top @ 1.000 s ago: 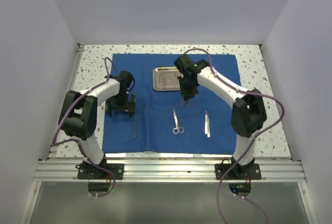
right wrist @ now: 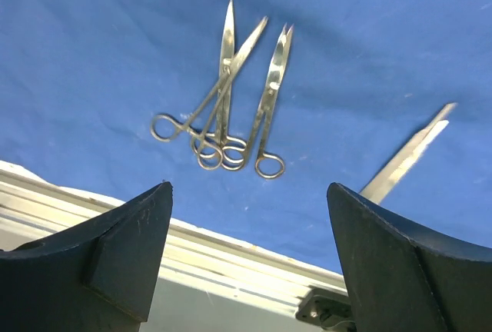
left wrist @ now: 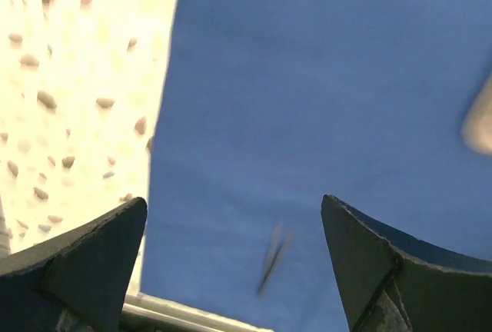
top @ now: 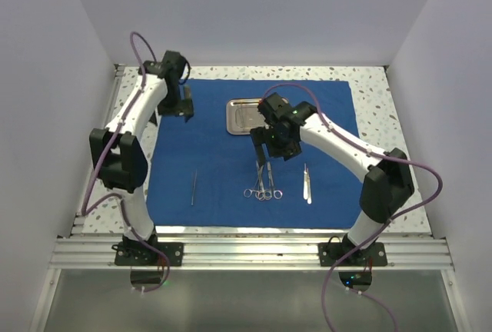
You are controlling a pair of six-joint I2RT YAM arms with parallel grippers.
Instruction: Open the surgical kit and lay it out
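My left gripper (top: 171,107) is open and raised over the cloth's back-left edge, tweezers (top: 194,187) lying below on the blue cloth (top: 231,155). My right gripper (top: 273,147) stands open above several scissor-like instruments (right wrist: 270,97), which lie bunched and partly overlapping at front centre, with nothing between its fingers. Two slim blade-like instruments (top: 307,186) lie to their right. Behind, the steel tray (top: 238,121) holds thin items, partly hidden by the right arm.
The patterned table border (top: 384,94) surrounds the cloth. The front rail (top: 246,244) runs below it. The cloth's middle-left is clear.
My left gripper has risen and moved back. Since a second ago more scissor-like instruments lie at front centre; my right gripper, earlier there or near the tray, is now raised empty above them.
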